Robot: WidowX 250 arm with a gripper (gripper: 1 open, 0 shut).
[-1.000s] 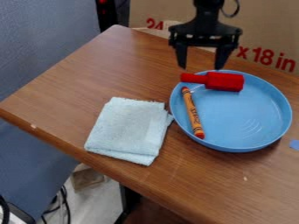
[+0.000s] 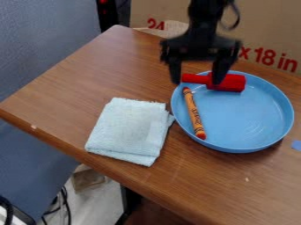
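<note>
My black gripper point(image 2: 195, 71) hangs open over the back of the blue plate point(image 2: 244, 119), its fingers either side of a red cylinder point(image 2: 226, 82) lying on the plate, the left finger near the cylinder's left end. An orange crayon point(image 2: 194, 112) lies on the plate below the cylinder. A folded light blue cloth point(image 2: 127, 131) rests on the wooden table left of the plate. Whether the fingers touch the cylinder is unclear.
The wooden table point(image 2: 77, 88) is clear at the left and back left. A cardboard box point(image 2: 272, 35) stands behind. The table's left edge drops to the floor, where cables lie.
The gripper has moved down and slightly left toward the red cylinder. The plate, crayon and cloth appear unmoved.
</note>
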